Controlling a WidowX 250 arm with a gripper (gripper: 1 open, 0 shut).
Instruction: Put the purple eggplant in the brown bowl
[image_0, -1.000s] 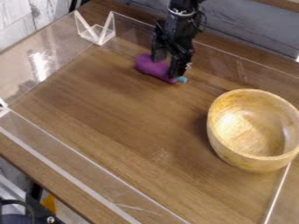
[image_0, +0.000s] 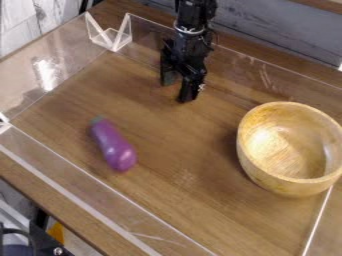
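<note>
The purple eggplant (image_0: 114, 145) lies on the wooden table toward the front left, its greenish stem end pointing to the back. At the right stands the brown bowl (image_0: 245, 150), light tan in colour, upright, and empty as far as its inside shows. My dark gripper (image_0: 179, 87) points down at the back middle of the table, well away from both the eggplant and the bowl. No object shows between its fingers. They are small and dark here, so how far apart they stand is unclear.
A clear V-shaped piece (image_0: 111, 33) is at the back left, near a clear side wall (image_0: 34, 75). A wooden ledge runs along the back. Bare table (image_0: 174, 150) separates the eggplant from the bowl.
The eggplant was at the back, right beneath the gripper; now it lies apart at the front left. My gripper has shifted slightly left. The bowl has stayed in place.
</note>
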